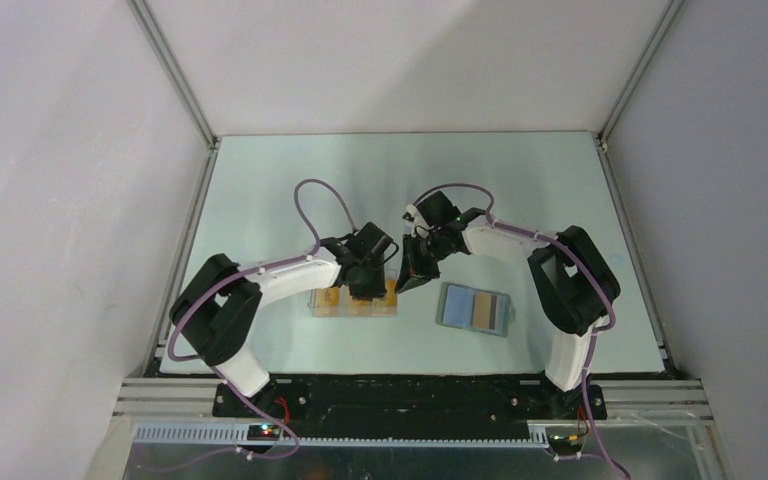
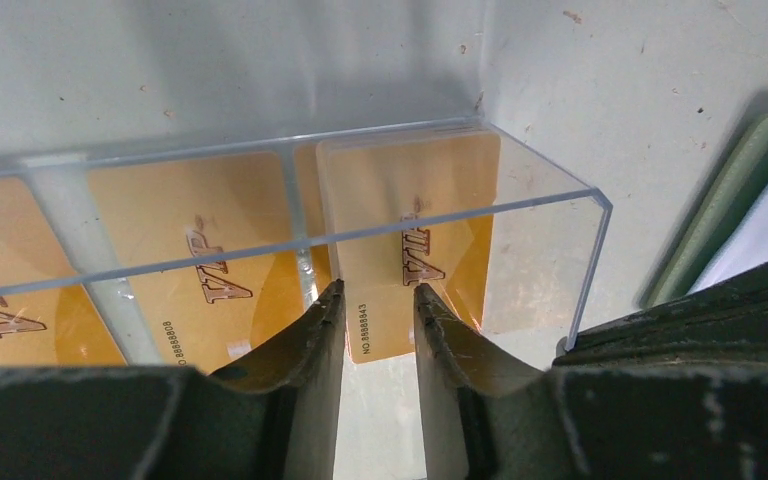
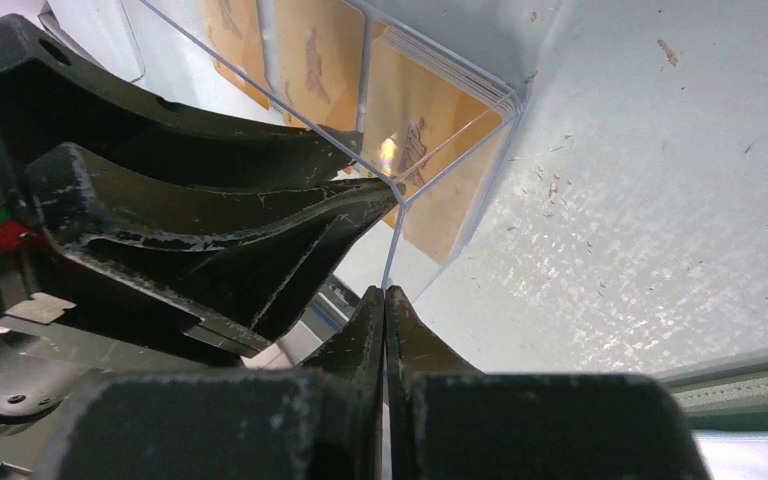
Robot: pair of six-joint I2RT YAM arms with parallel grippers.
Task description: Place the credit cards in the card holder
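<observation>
Gold cards stand in a clear box with several compartments. At the right-hand compartment, the left gripper has its fingertips apart in front of the end card, holding nothing visible. The right gripper is shut, its tips at the box's corner edge; whether they pinch that thin edge I cannot tell. To the right of the box in the top view lies a flat grey-green card holder with light blue and tan panels. Only its green edge and a pale part show in the left wrist view.
Both grippers are close together at the box's right end, with the left fingers crossing in front of the box in the right wrist view. Bare table lies in front of the box, and more free room is behind it.
</observation>
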